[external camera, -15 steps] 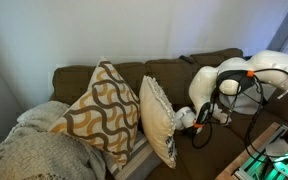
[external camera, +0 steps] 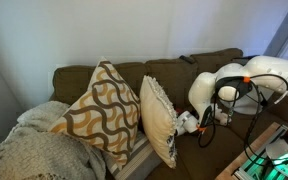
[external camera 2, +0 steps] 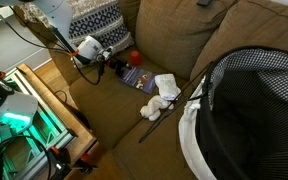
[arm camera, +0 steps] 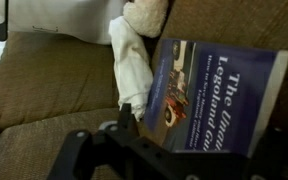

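Note:
A dark blue book (arm camera: pixel 209 95) with "Legoland" on its cover fills much of the wrist view, and the lower part of it is hidden by my gripper. The dark fingers stand apart, one on either side of the book's near part; whether they touch it cannot be told. In exterior view 2 the book (external camera 2: pixel 136 78) rests on the brown sofa beside my gripper (external camera 2: pixel 120 68). A white cloth (arm camera: pixel 132 65) lies beside the book, with a pale plush toy (arm camera: pixel 146 15) past it.
A red object (external camera 2: pixel 136 58) stands behind the book. A black mesh basket (external camera 2: pixel 254 100) takes up the sofa's right side in exterior view 2. Patterned cushions (external camera: pixel 102 110) lean on the backrest. The front seat cushion (external camera 2: pixel 119 120) is mostly bare.
The arm has shifted slightly near the sofa seat. The cushions and blanket look unmoved.

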